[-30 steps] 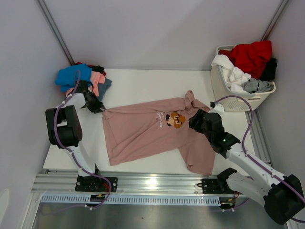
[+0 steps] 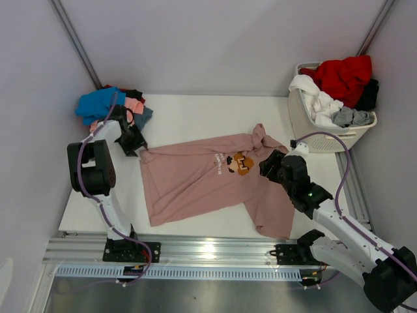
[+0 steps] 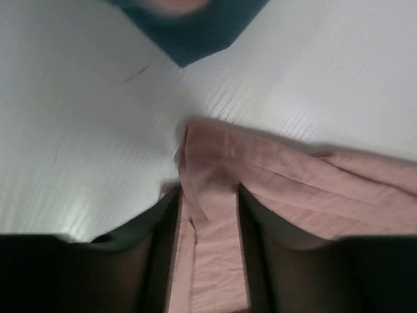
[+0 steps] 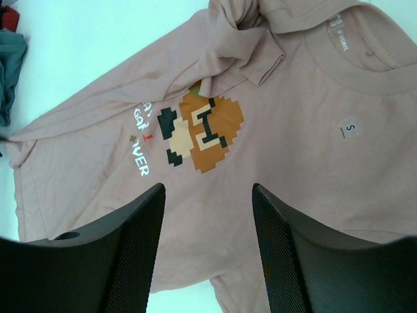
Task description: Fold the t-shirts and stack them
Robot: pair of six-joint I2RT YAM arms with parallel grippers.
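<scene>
A dusty-pink t-shirt (image 2: pixel 189 179) lies spread across the table, its top edge folded over in a long strip, a brown lion print (image 4: pixel 212 127) showing near its middle. At the shirt's upper left corner (image 3: pixel 212 147) is my left gripper (image 2: pixel 139 150). Its blurred fingers (image 3: pixel 163 225) stand apart, with pink cloth visible between and beyond them; no clear grip shows. My right gripper is open above the shirt's right part, with bare air between its fingers and the cloth flat below. One sleeve (image 2: pixel 273 218) spreads toward the front right.
A pile of folded clothes, blue (image 2: pixel 101 104) on top, stands at the back left, close behind my left gripper. At the back right a white basket (image 2: pixel 300 124) holds red, white, grey and black clothes. Bare table (image 2: pixel 195 117) shows behind the shirt.
The left arm has shifted slightly right, and its fingers look wider apart at the shirt's corner. The right arm has barely moved. The shirt looks the same.
</scene>
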